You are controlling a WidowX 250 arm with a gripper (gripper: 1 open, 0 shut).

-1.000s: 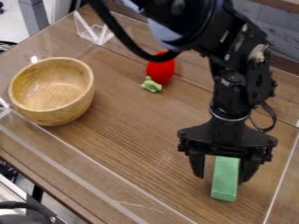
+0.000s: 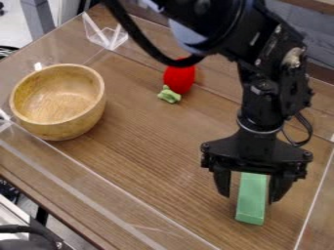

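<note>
The black robot gripper [image 2: 253, 174] hangs low at the right of the camera view, directly over a green rectangular block [image 2: 251, 207] that lies on the wooden table [image 2: 144, 176]. Its fingers straddle the upper part of the block. Whether they touch it, or how far they are closed, is hard to make out.
A wooden bowl [image 2: 59, 104] sits at the left. A red object [image 2: 179, 78] with a small green piece [image 2: 170, 95] lies at the back, behind the arm. The middle and lower left of the table are clear.
The gripper has shifted very slightly around the top of the green block; otherwise the scene looks the same.
</note>
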